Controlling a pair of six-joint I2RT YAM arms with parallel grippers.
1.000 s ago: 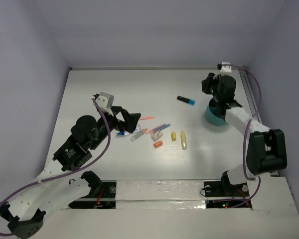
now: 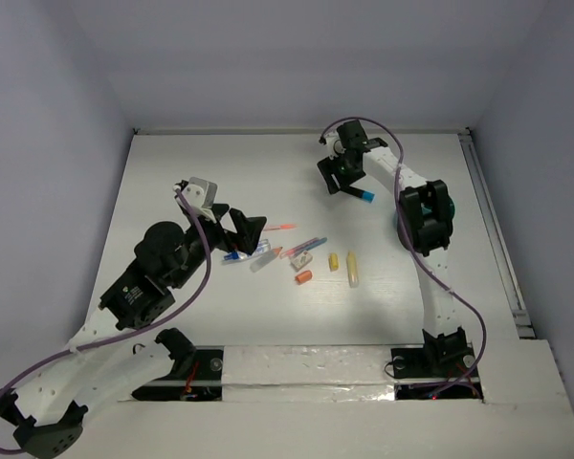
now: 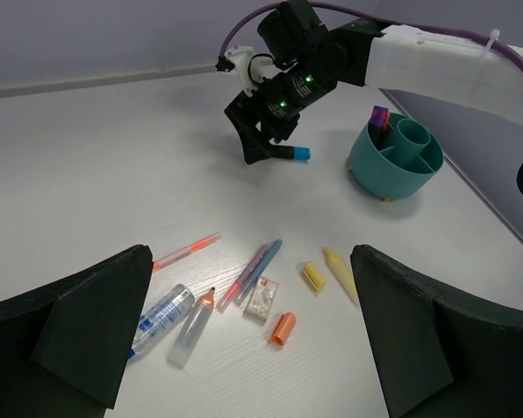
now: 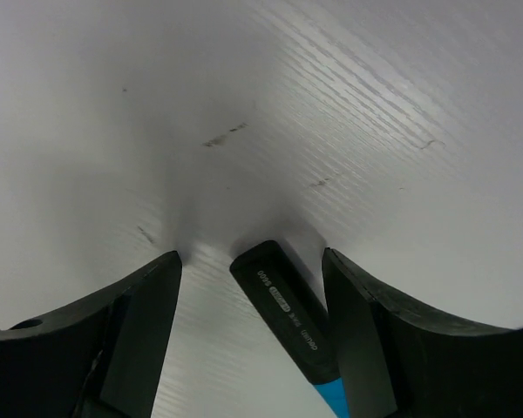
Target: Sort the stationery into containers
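Note:
The black marker with a blue cap point(image 4: 289, 315) lies flat on the table in the right wrist view. My right gripper is open low over it, its body end showing between the fingers and its capped end partly behind the right finger. In the left wrist view the blue cap point(image 3: 301, 153) shows beside that gripper. The teal divided cup point(image 3: 376, 174) stands to the marker's right, a purple-topped item inside; from the top view it is mostly hidden by the right arm. My left gripper hangs open and empty above the table's left half.
Mid-table lie a red-orange pen point(image 3: 187, 250), pink and blue pens point(image 3: 260, 272), an orange-tipped clear tube point(image 3: 190, 331), a bottle-like item point(image 3: 166, 315), an eraser point(image 3: 261, 299), an orange piece point(image 3: 282, 328), and yellow pieces point(image 3: 313, 276). The back left is clear.
My right gripper has moved left from above the teal cup and down to the marker. The marker and left arm look almost unmoved.

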